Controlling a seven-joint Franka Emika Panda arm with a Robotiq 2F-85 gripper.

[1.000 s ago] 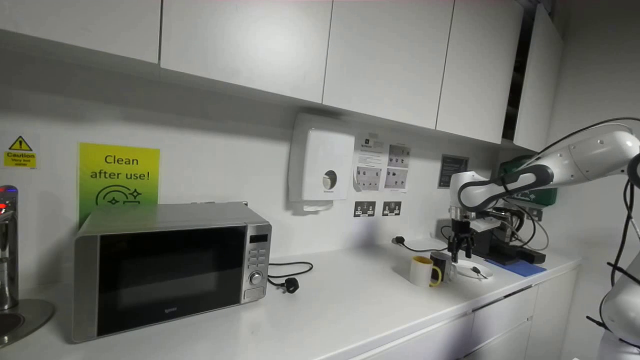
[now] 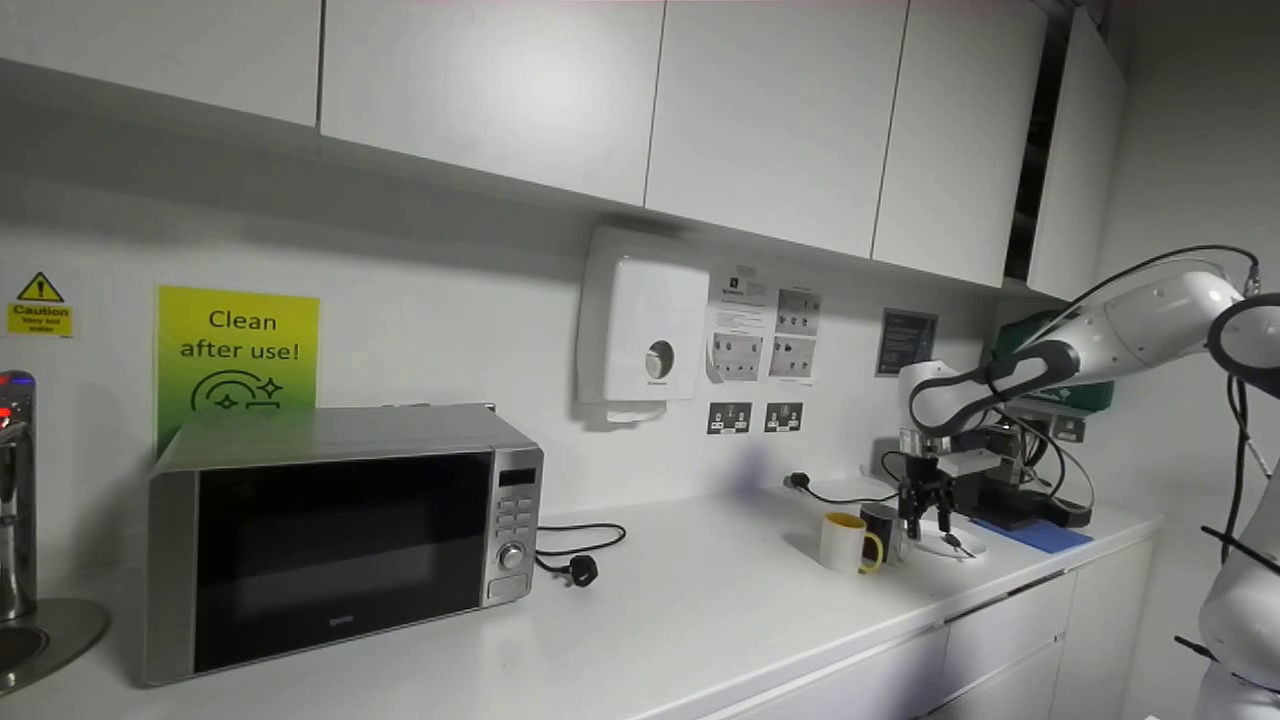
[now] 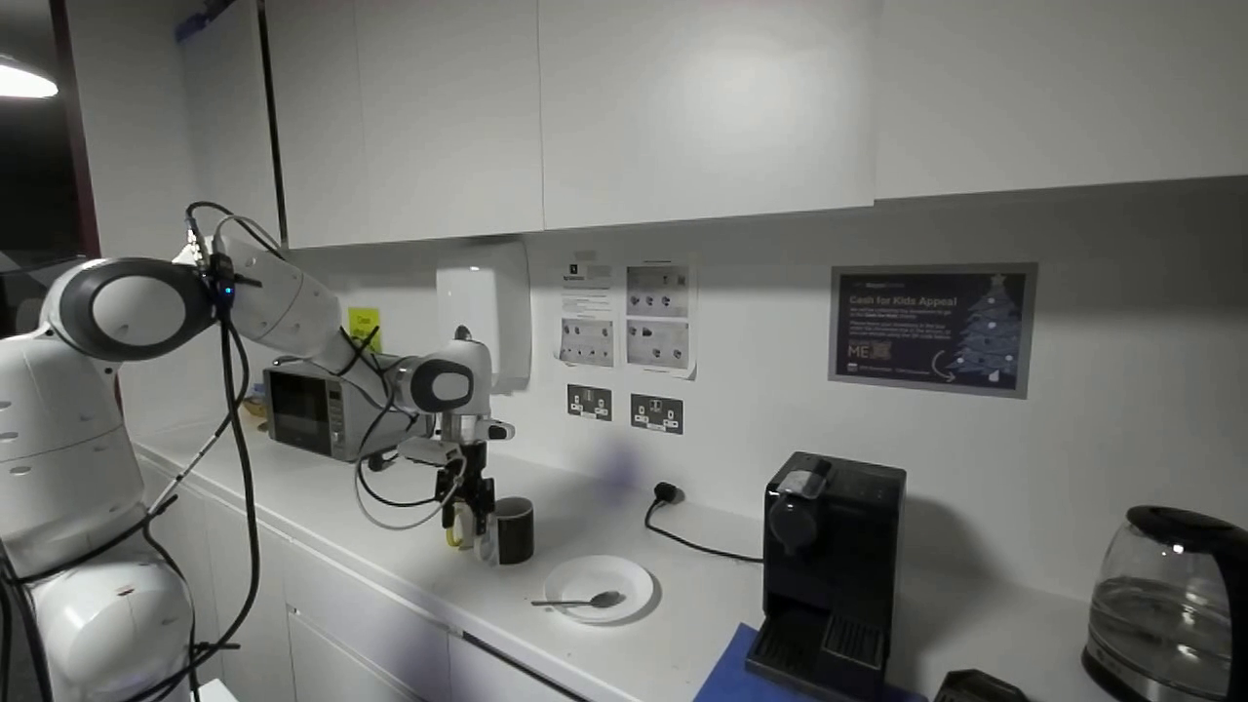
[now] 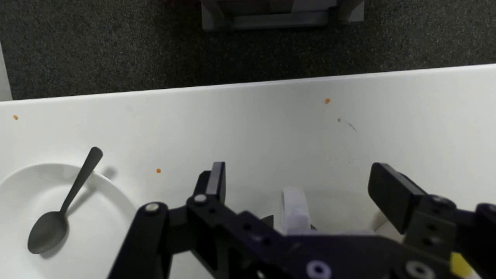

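Note:
My gripper (image 2: 929, 528) points down at the counter's right part, beside a dark mug (image 2: 879, 528) and a white mug with a yellow inside and handle (image 2: 842, 544). From the other side, the gripper (image 3: 468, 525) is just left of the dark mug (image 3: 515, 530), partly covering the white mug. In the wrist view its fingers stand wide open, with a pale handle (image 4: 296, 211) in the gap, apart from both fingertips. The handle appears to belong to the dark mug; the mug bodies are mostly hidden there by the gripper.
A white plate (image 3: 562, 584) with a dark spoon (image 3: 605, 599) lies close by. Beyond it stand a black coffee machine (image 3: 833, 550) on a blue mat (image 3: 727, 667) and a glass kettle (image 3: 1152, 626). The microwave (image 2: 342, 540) is far left; counter between it and the mugs is free except for a black plug and cable.
My gripper has come down a little toward the counter, and the arm has lowered with it. The mugs, plate and spoon appear unmoved.

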